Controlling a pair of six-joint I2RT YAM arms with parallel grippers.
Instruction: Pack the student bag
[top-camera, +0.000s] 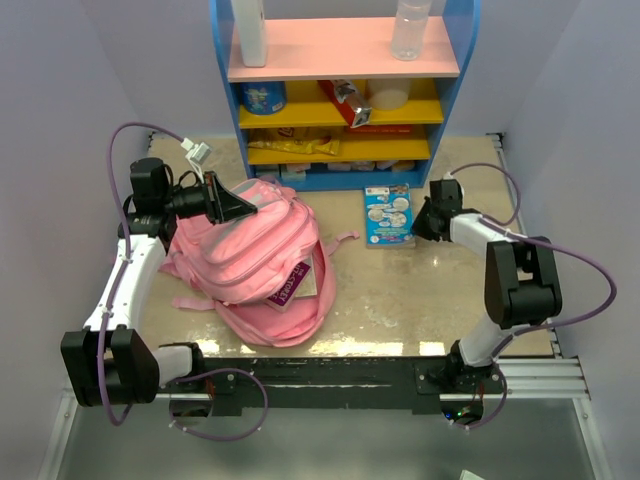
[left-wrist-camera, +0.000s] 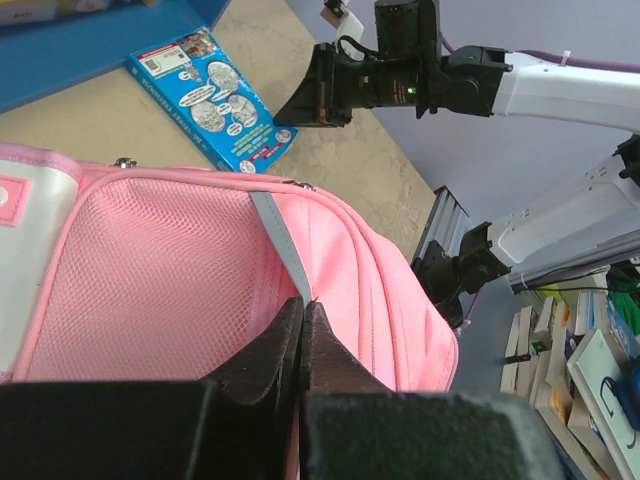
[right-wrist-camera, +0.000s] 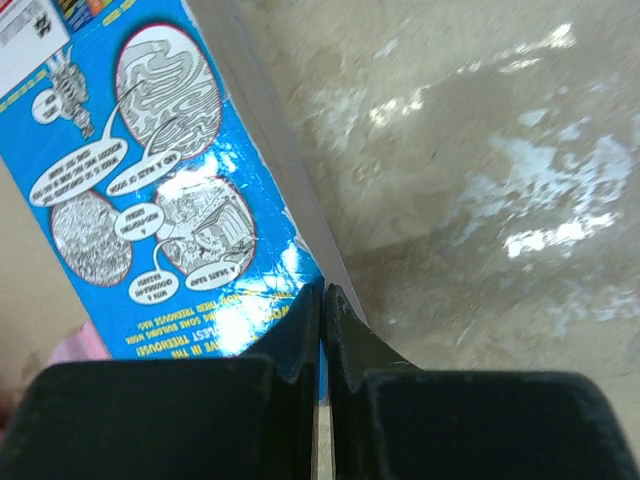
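The pink bag (top-camera: 245, 265) lies at left on the floor, its mesh flap raised. My left gripper (top-camera: 253, 210) is over it, shut on the thin grey-trimmed edge of the bag, which runs to the fingertips in the left wrist view. A dark purple book (top-camera: 289, 286) shows inside the bag's opening. The blue book (top-camera: 388, 215) lies flat below the shelf. At its lower right edge, my right gripper (top-camera: 417, 229) is shut; in the right wrist view its tips (right-wrist-camera: 335, 310) meet the book's side, and nothing shows between them.
The blue shelf unit (top-camera: 340, 180) stands behind, with a can (top-camera: 263, 97), a yellow pack (top-camera: 290, 146) and a red pack (top-camera: 347, 103) on its boards. A clear bottle (top-camera: 410, 28) is on top. Bare floor (top-camera: 385, 295) lies between the bag and the right arm.
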